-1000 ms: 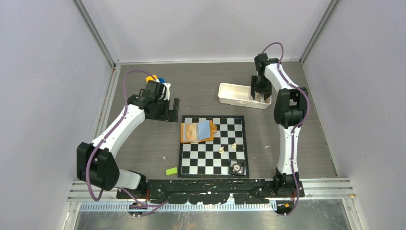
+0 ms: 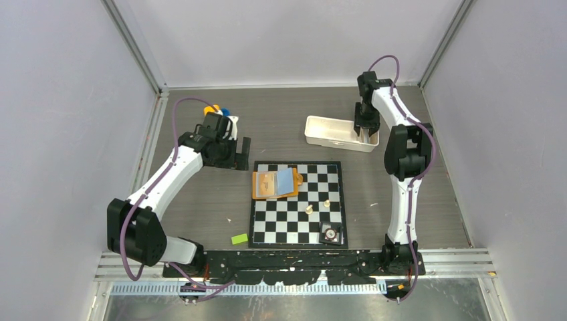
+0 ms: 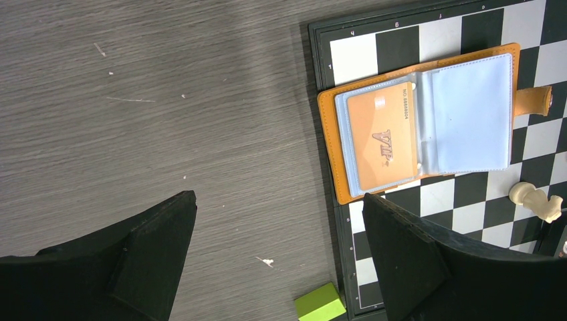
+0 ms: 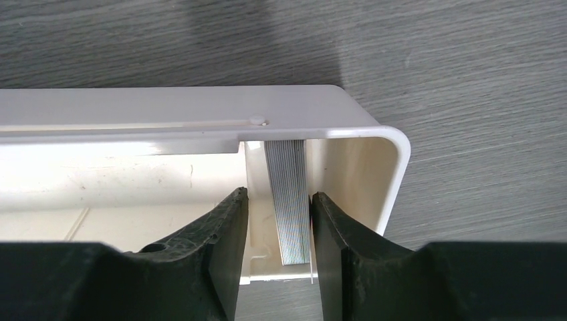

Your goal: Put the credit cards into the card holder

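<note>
The orange card holder (image 3: 467, 114) lies open on the chessboard, with an orange VIP card (image 3: 381, 134) in its left sleeve. A stack of cards (image 4: 287, 200), seen edge-on, stands in the right end of the white bin (image 4: 114, 110). My right gripper is part open over the stack; its right finger is at the stack's right side, beside a thin edge that looks like a single card. Whether it grips that is unclear. My left gripper hangs open and empty, left of the card holder.
The chessboard (image 2: 281, 221) holds small pieces (image 2: 309, 209) and a dark square object (image 2: 330, 233). A green block (image 2: 239, 238) lies near the front edge. Yellow and blue items are partly behind the left arm. Table space is clear at the left.
My right gripper and arm have shifted slightly toward the back and right over the bin. The left arm and card holder have not moved.
</note>
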